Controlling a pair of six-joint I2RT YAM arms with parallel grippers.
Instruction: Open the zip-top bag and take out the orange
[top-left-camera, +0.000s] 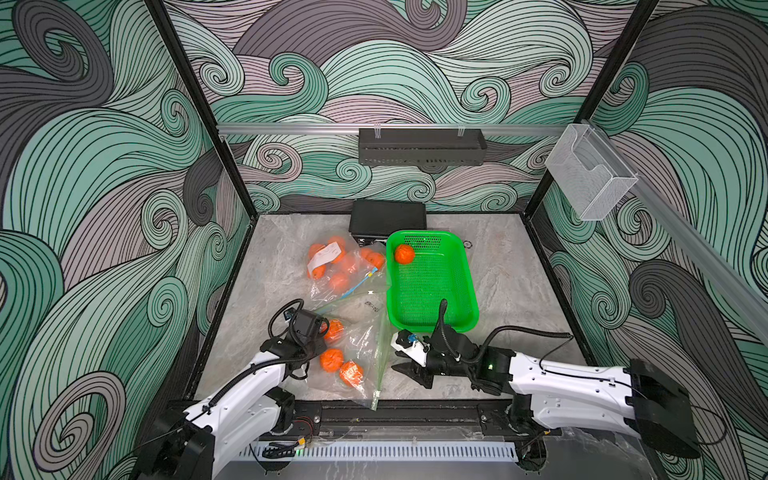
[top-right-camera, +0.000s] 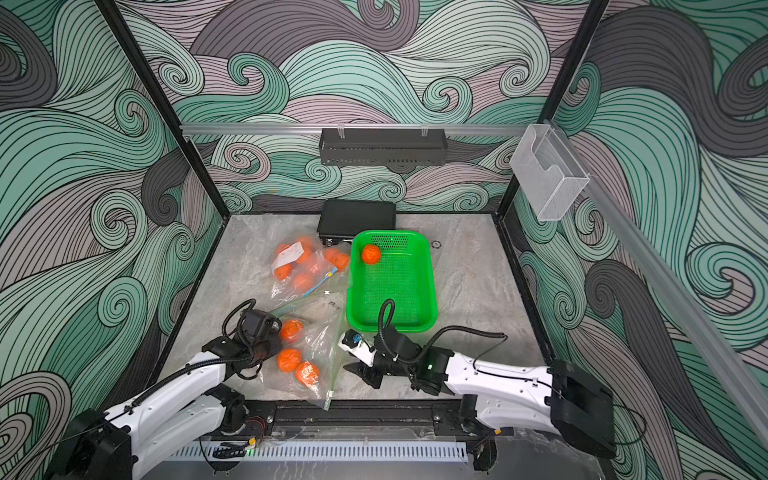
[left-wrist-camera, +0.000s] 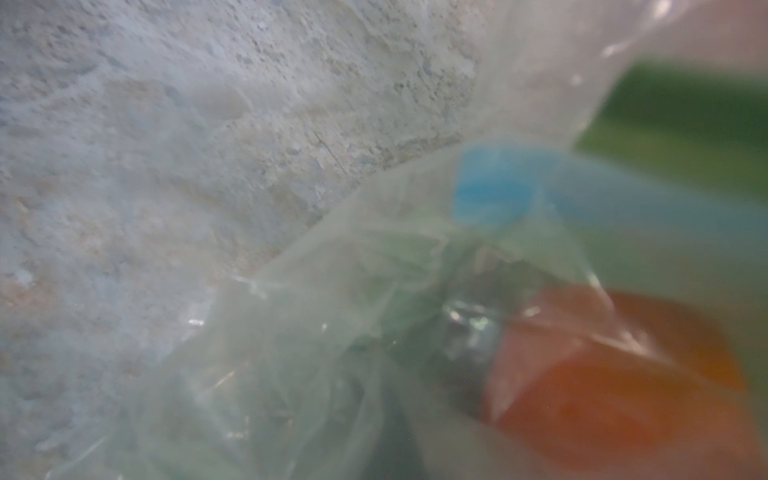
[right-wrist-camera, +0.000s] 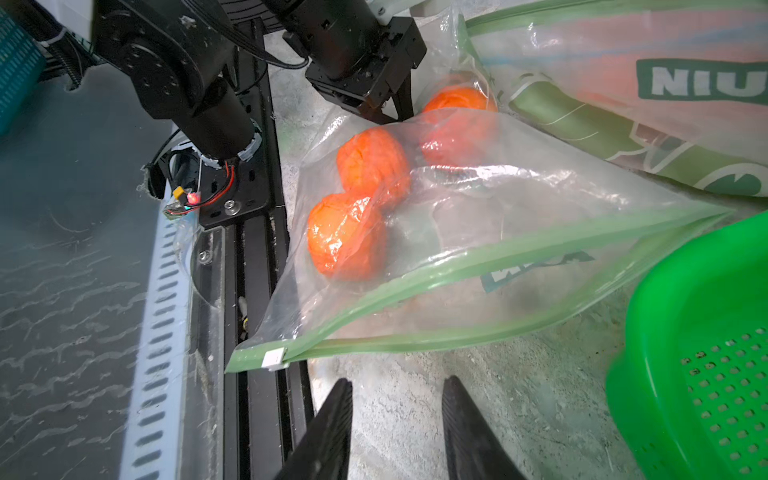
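A clear zip top bag (right-wrist-camera: 496, 200) with green seal lies at the front left, holding three oranges (top-right-camera: 289, 360); its mouth gapes in the right wrist view. My left gripper is down on the bag's far edge beside the oranges, shut; its wrist view shows blurred plastic, so what is pinched is unclear. My right gripper stands open, empty, beside the bag's sealed edge. One orange (top-left-camera: 405, 254) sits in the green basket (top-left-camera: 432, 296).
A second bag of oranges (top-right-camera: 308, 268) lies behind the first. A black box (top-left-camera: 388, 214) stands at the back. Bare table lies right of the basket.
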